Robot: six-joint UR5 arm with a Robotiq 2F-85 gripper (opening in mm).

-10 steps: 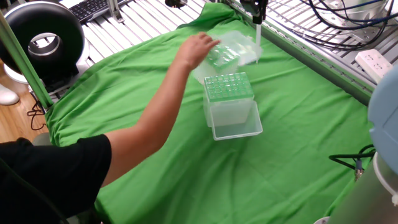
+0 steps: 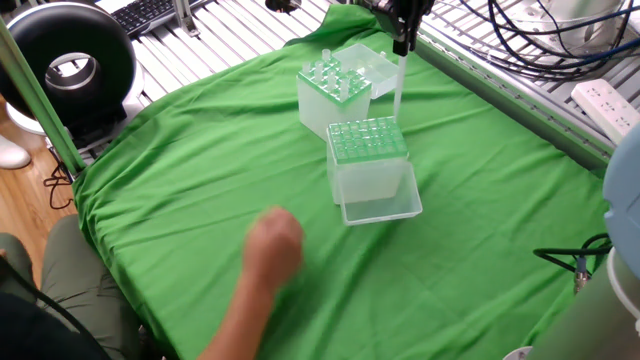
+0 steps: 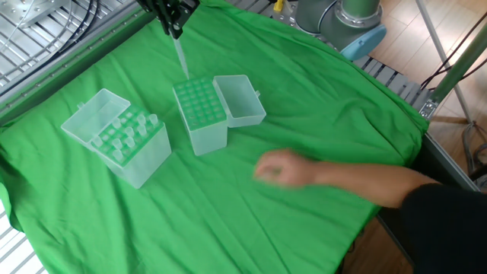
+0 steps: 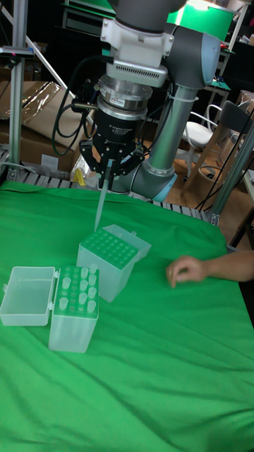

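My gripper [image 4: 111, 161] is shut on a long, pale pipette tip [image 4: 101, 203], which hangs point-down at a slight slant. In exterior view 2 the tip's lower end appears just behind the far edge of an open box [image 3: 207, 138] whose green rack [image 3: 199, 103] shows only empty holes. Whether the tip touches that box cannot be told. A second open box [image 4: 73, 331] stands beside it, with several tips [image 4: 92, 280] poking up from its green rack. Both lids are folded back, one lid [image 2: 382, 208] by the empty rack and the other lid [image 3: 96, 114] by the filled one.
A person's hand [image 3: 285, 168] hovers, blurred, over the green cloth [image 2: 480, 250] on the person's side of the boxes. Much of the cloth around the boxes is bare. A power strip [image 2: 607, 108] and cables lie beyond the cloth's edge.
The person's hand has drawn back from the box with tips, which now sits a little farther left in exterior view 1. My gripper and its tip have shifted slightly left there.
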